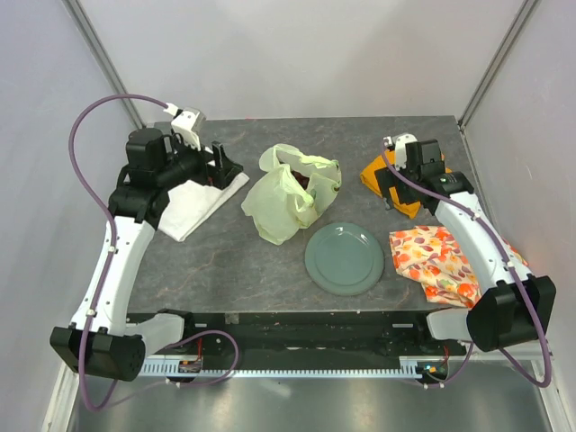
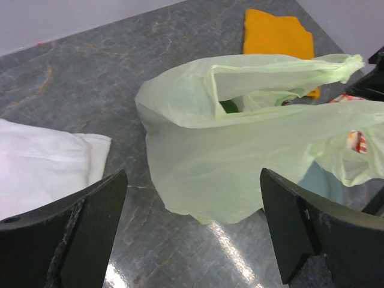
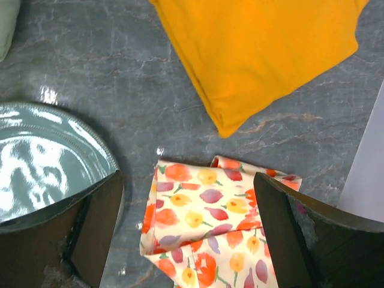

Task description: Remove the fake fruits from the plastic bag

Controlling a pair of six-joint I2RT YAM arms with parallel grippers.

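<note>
A pale green plastic bag (image 1: 274,209) stands upright near the middle of the table, its mouth gaping. Something dark red (image 1: 301,179) shows inside it from above, and in the left wrist view a bit of dark green (image 2: 228,106) shows through the opening; the rest of the contents is hidden. My left gripper (image 1: 230,167) is open and empty, to the left of the bag and apart from it. On the right side, over the table by the orange cloth, my right gripper (image 1: 389,191) hangs open with nothing between its fingers.
An empty grey-green plate (image 1: 344,258) lies just in front of the bag to its right. A white cloth (image 1: 199,207) is at the left, an orange cloth (image 3: 264,54) at the back right, and a patterned cloth (image 1: 438,261) at the right. The front left is bare.
</note>
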